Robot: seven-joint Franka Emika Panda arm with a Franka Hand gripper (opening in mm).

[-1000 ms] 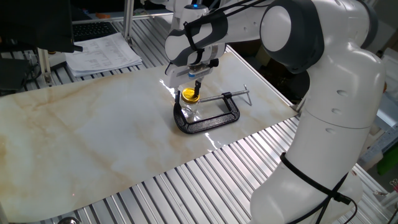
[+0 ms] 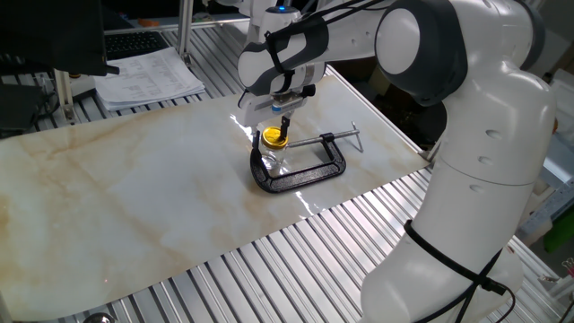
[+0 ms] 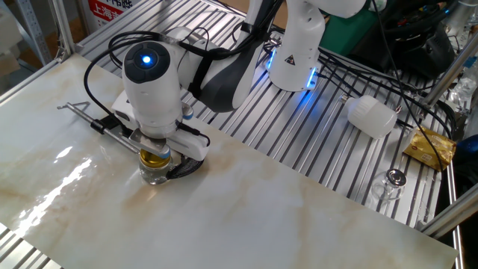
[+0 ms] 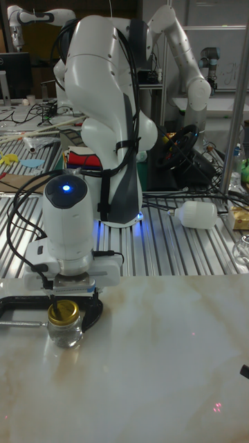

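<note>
A small glass jar with a gold-yellow lid (image 2: 274, 137) stands upright on the marbled board, held within a black C-clamp (image 2: 305, 178). The clamp's threaded rod reaches the jar from one side, while its frame curves around the other. My gripper (image 2: 271, 132) points straight down at the lid, its dark fingers (image 2: 284, 127) on either side of it. Whether they press on the lid is unclear. From exterior view 2, the hand covers part of the lid (image 3: 154, 159). In exterior view 3, the clear jar body (image 4: 66, 336) shows below the lid, and one finger overlaps the lid's edge.
Papers (image 2: 151, 79) lie behind the board in exterior view 1. A white bulb-shaped object (image 3: 371, 116), a small glass jar (image 3: 389, 184) and a yellow packet (image 3: 429, 148) rest on the slatted table. Much of the marbled board (image 3: 284, 217) is bare.
</note>
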